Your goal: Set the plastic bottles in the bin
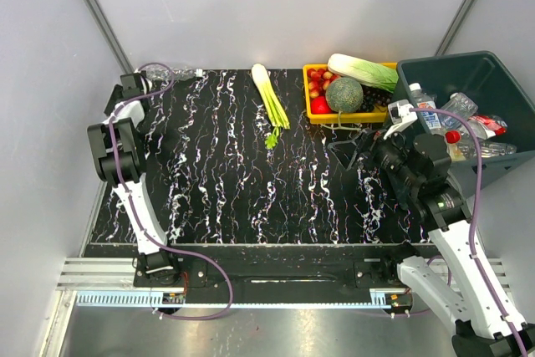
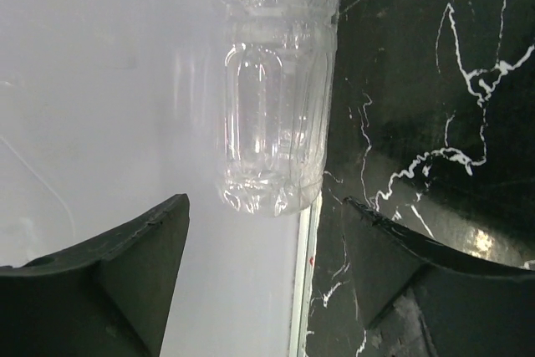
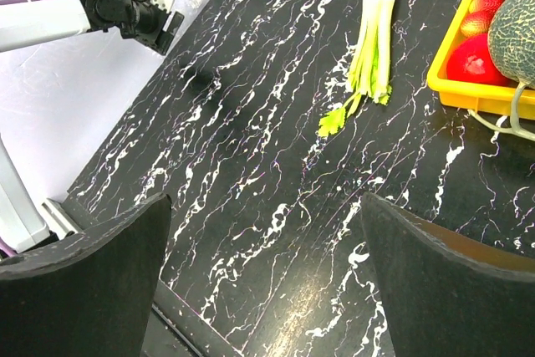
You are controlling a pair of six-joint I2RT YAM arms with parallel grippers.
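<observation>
A clear plastic bottle [image 1: 171, 73] lies along the back left edge of the black marble board; in the left wrist view its base [image 2: 272, 148] fills the upper middle. My left gripper is part open just short of that base, one finger either side, nothing between them. My right gripper is open and empty, held beside the dark green bin [image 1: 493, 81] at the right, which holds several plastic bottles.
A celery bunch [image 1: 269, 98] lies at the back middle. A yellow tray [image 1: 334, 119] of fruit and vegetables stands left of the bin. A wall borders the left edge; the board's middle is clear.
</observation>
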